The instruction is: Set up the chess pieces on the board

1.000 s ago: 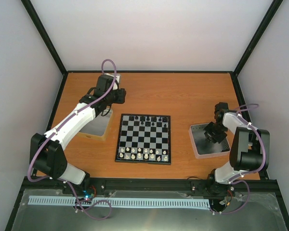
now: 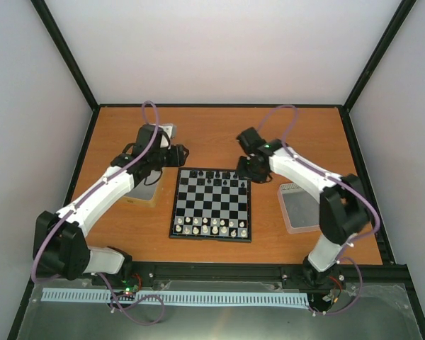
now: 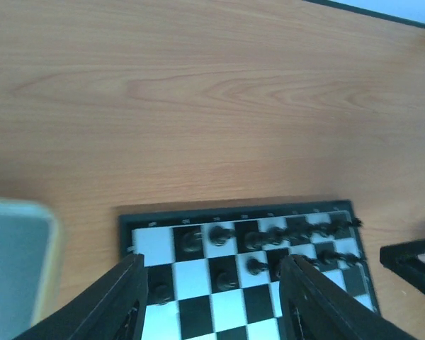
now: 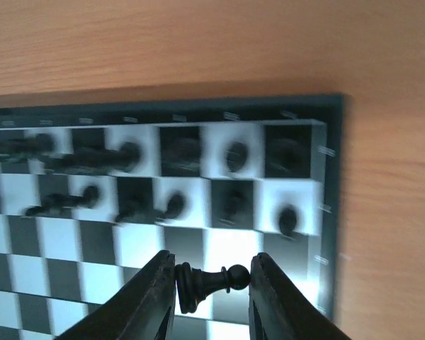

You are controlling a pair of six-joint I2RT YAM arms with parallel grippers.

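Note:
The chessboard (image 2: 211, 205) lies mid-table, white pieces along its near rows, black pieces along the far rows. My right gripper is over the board's far right part, shut on a black chess piece (image 4: 198, 283) held sideways between its fingertips. My left gripper hangs above and behind the board's far left side, fingers apart with nothing between them. In the right wrist view the board's black pieces are blurred.
A tray (image 2: 301, 227) stands right of the board and a yellowish bin (image 2: 138, 202) left of it. The wooden table (image 2: 205, 142) behind the board is clear.
My right arm has swung from the right tray leftward to above the board's far right, bringing a black piece. My left arm has shifted slightly.

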